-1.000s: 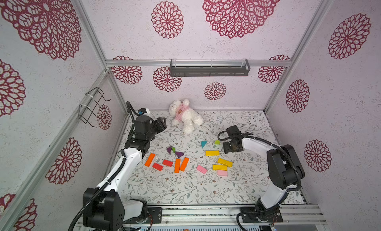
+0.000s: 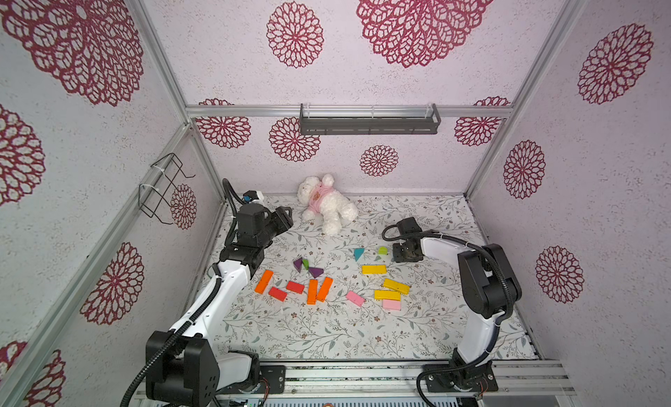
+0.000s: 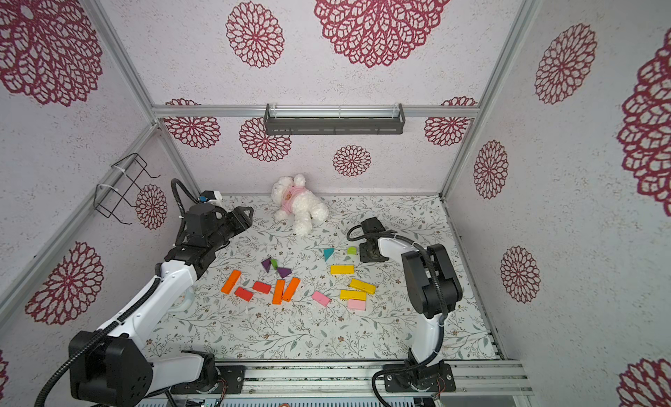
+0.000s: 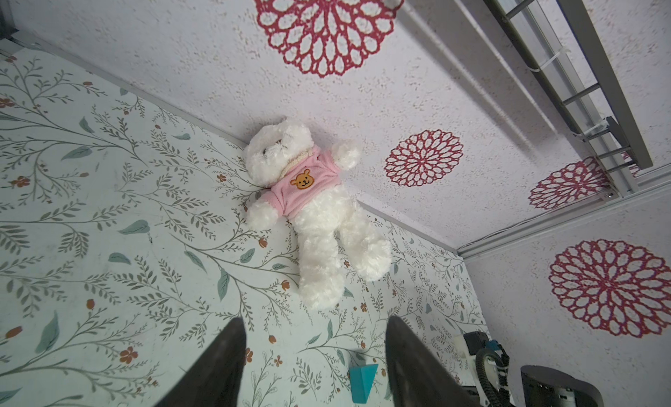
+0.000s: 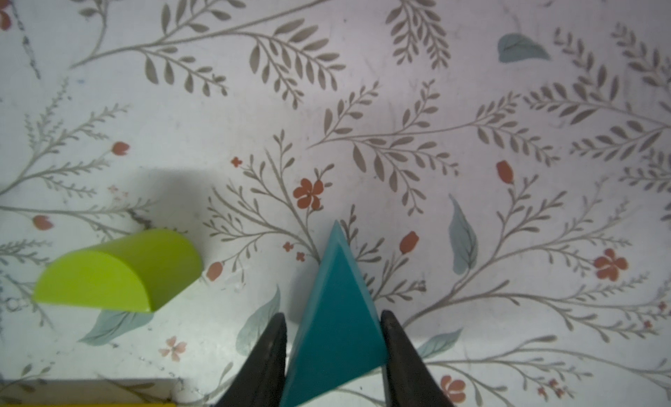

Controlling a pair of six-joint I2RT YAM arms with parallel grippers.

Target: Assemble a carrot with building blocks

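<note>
My right gripper is shut on a teal triangular block (image 5: 339,316), low over the mat in the right wrist view, just right of a lime rounded block (image 5: 118,267). Another teal triangle (image 2: 358,253) lies left of the lime block. Purple triangles (image 2: 316,272) and a green piece (image 2: 305,264) lie mid-left. Orange bars (image 2: 311,291), red blocks (image 2: 294,287), yellow bars (image 2: 374,269) and pink blocks (image 2: 354,297) lie across the front. My left gripper is open and empty, raised at the left.
A white plush bear (image 2: 328,204) lies by the back wall. A grey shelf (image 2: 369,127) hangs above it, a wire rack (image 2: 159,190) on the left wall. The mat (image 2: 342,330) is otherwise clear at the front.
My right arm has drawn inward and slightly toward the back, its gripper moving a little. The left arm and the loose blocks look unchanged.
</note>
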